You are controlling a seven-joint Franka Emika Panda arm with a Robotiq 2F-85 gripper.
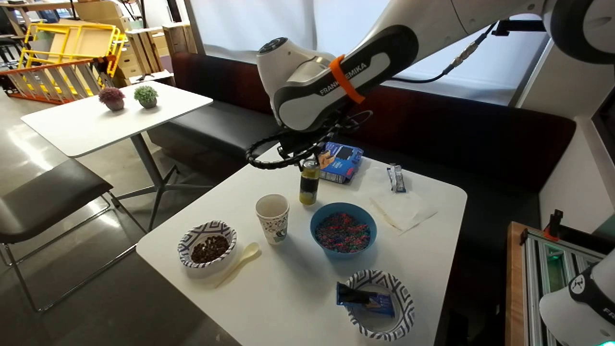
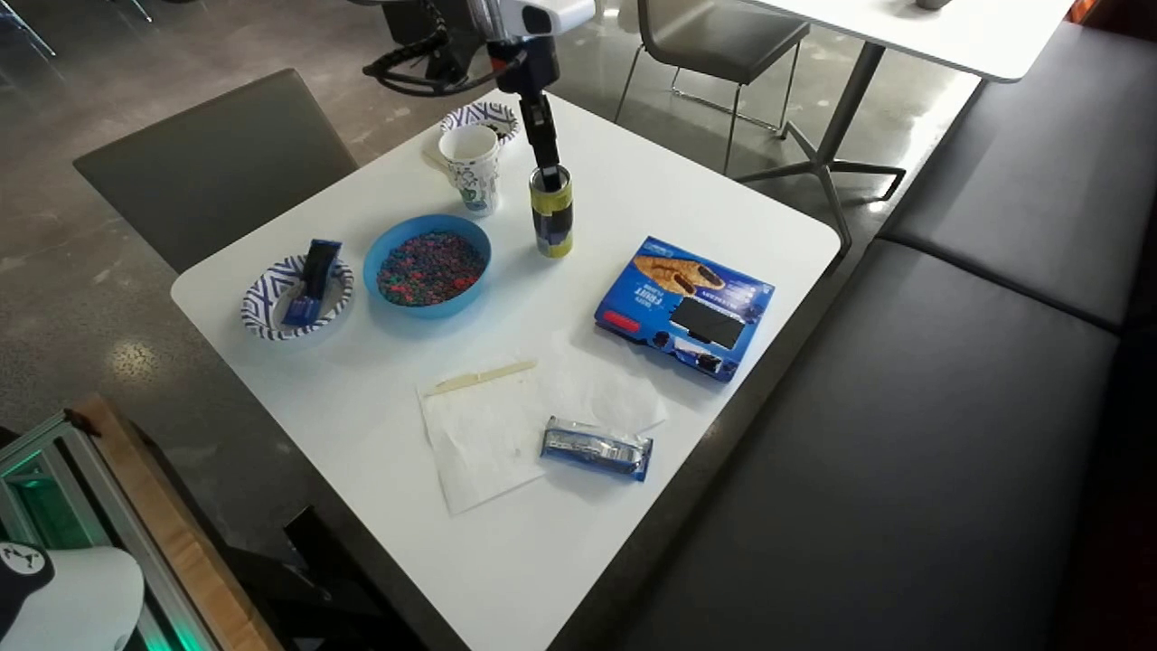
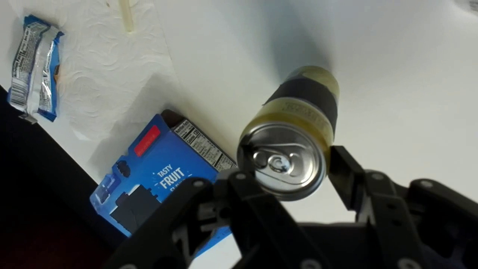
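A yellow-green can with a dark band [image 1: 309, 187] is upright at the far side of the white table [image 1: 288, 288]. My gripper is shut on it near the top, one finger on each side, as the wrist view shows. The can's silver lid [image 3: 282, 159] faces the wrist camera. From the second exterior view, the gripper [image 2: 550, 179] comes down on the can [image 2: 552, 217] from above. Whether the can's base touches the tabletop I cannot tell.
Close to the can stand a patterned paper cup [image 2: 473, 168], a blue bowl of colourful bits [image 2: 428, 268] and a blue snack box [image 2: 685, 309]. Farther off are a wrapped bar [image 2: 597, 448] on napkins, a patterned bowl with a blue packet [image 1: 380, 328], and a bowl of brown pieces [image 1: 207, 242].
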